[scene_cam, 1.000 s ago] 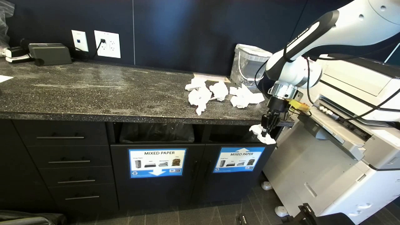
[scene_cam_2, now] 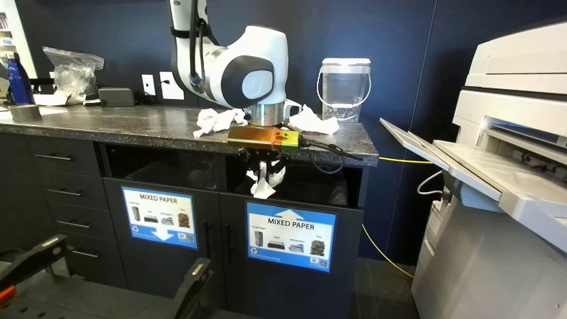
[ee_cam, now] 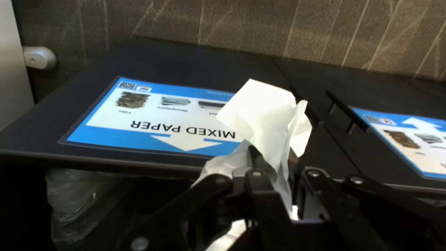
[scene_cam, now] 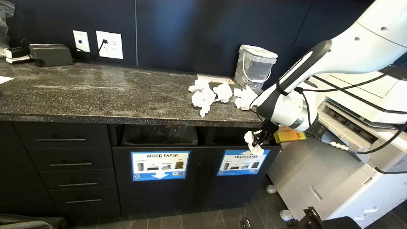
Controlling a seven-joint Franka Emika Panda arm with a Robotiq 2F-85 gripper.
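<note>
My gripper [scene_cam: 256,138] is shut on a crumpled white paper [scene_cam_2: 263,183], which sticks out from between its fingers. In exterior view 2 it hangs in front of the right bin opening [scene_cam_2: 313,186], below the counter's edge. The wrist view shows the held paper [ee_cam: 267,117] over the upside-down "MIXED PAPER" sign and the cabinet's front. More crumpled papers [scene_cam: 203,98] lie on the dark counter [scene_cam: 114,89]; another crumpled paper [scene_cam_2: 313,121] is near the bucket.
A clear lidded bucket [scene_cam: 253,66] stands at the back of the counter. To the left is a second bin opening [scene_cam: 160,135] with a liner. A large printer [scene_cam: 343,164] stands close on the right. The counter's left half is mostly bare.
My gripper has moved left and tilted, carrying the white paper along in front of the right bin. The papers on the counter look the same.
</note>
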